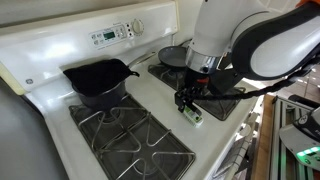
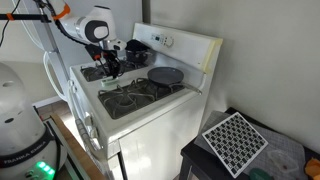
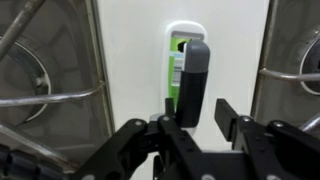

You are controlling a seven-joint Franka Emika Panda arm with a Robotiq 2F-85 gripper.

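Note:
A small packet-like thing with a green and white face (image 3: 178, 65) lies on the white strip between the two burner grates; exterior view 1 shows the green and white thing (image 1: 192, 115) just below my gripper (image 1: 184, 98). Over its right side in the wrist view is a dark, narrow object with a grey end (image 3: 193, 80); whether the two are joined I cannot tell. My gripper is open, its black fingertips standing apart on either side of the dark object's near end. A gap shows between that end and the right finger.
Back left on the stove stands a dark pot (image 1: 100, 84); a black frying pan (image 1: 176, 55) sits at the back right. Black burner grates (image 1: 138, 145) flank the white strip. The control panel (image 1: 110, 38) rises behind, and a perforated white panel (image 2: 235, 142) lies off to the side.

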